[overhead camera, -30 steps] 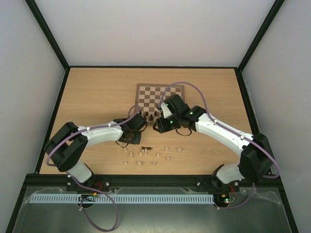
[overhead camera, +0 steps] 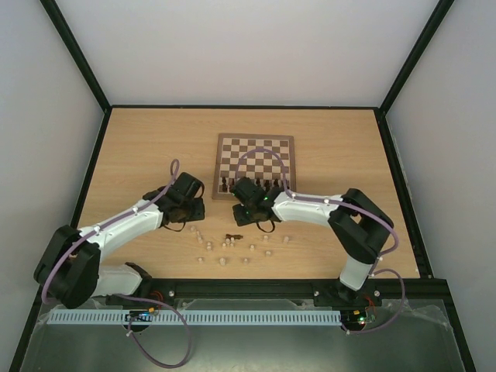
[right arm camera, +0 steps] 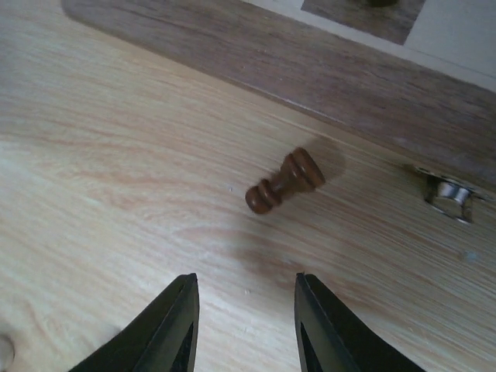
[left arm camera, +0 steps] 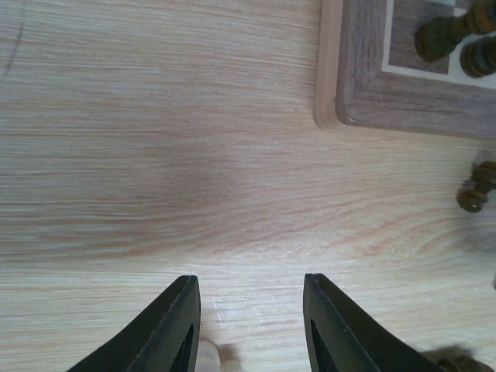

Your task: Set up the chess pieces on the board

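The chessboard (overhead camera: 254, 139) lies at the middle of the table, with several dark pieces (overhead camera: 266, 184) along its near edge. A single dark pawn (right arm camera: 285, 183) lies on its side on the wood just off that edge. My right gripper is open and empty, short of this pawn in the right wrist view. Over bare table left of the board is my left gripper, also open with nothing between its fingers. More dark pieces (overhead camera: 234, 236) lie among the light pieces (overhead camera: 222, 261) in front of the board.
A metal clasp (right arm camera: 451, 198) sticks out from the board's near side. Behind and to both sides of the board the wooden table (overhead camera: 333, 139) is clear. Both grippers are close to each other at the board's near left.
My left arm has drawn back leftward, away from the board. The right arm has swung left along the board's near edge, uncovering dark pieces there and covering the spot of the loose pawn.
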